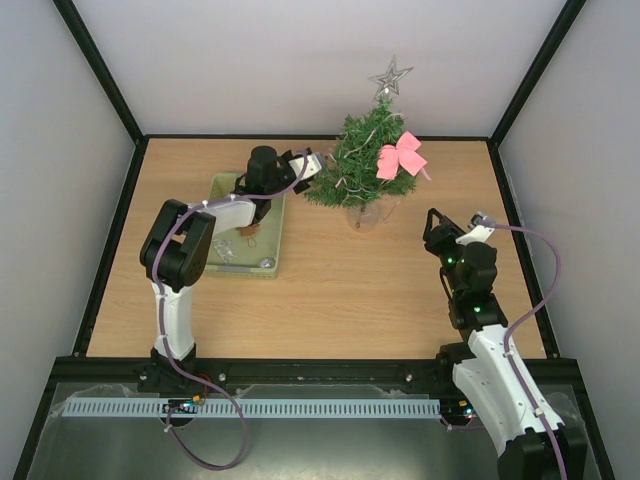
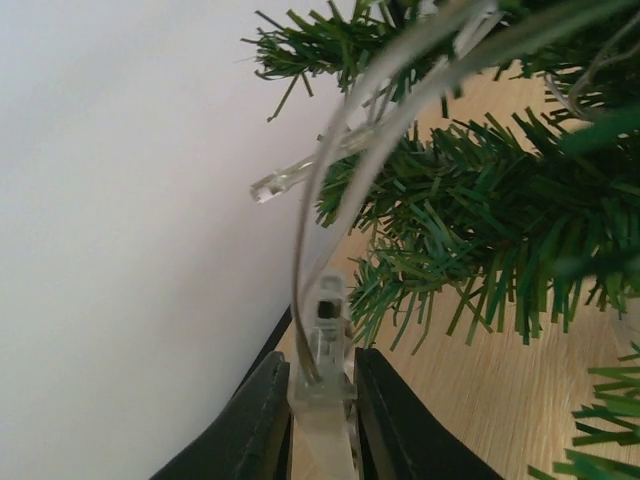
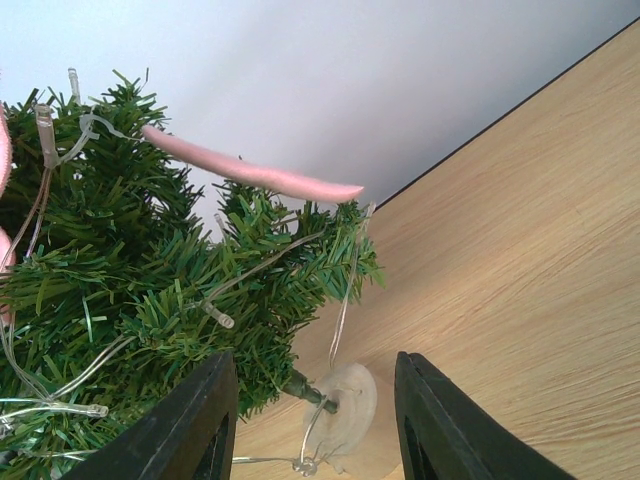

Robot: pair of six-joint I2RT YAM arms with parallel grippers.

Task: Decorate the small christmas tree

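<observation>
The small Christmas tree (image 1: 352, 165) stands at the back of the table on a clear base (image 3: 345, 405). It bears a silver star (image 1: 391, 77) on top, a pink bow (image 1: 401, 157) on its right side and a clear-wired string of lights (image 3: 240, 280). At the tree's left side, my left gripper is shut on a small clear plastic piece (image 2: 323, 385) with wires rising from it, close to the branches (image 2: 450, 200). Off to the tree's right, my right gripper stands part open, with nothing between its fingers.
A green tray (image 1: 266, 245) lies under the left arm, holding a few small items, among them a clear piece and a round silvery one. The middle and front of the wooden table (image 1: 350, 300) are bare. A wall rises close behind the tree.
</observation>
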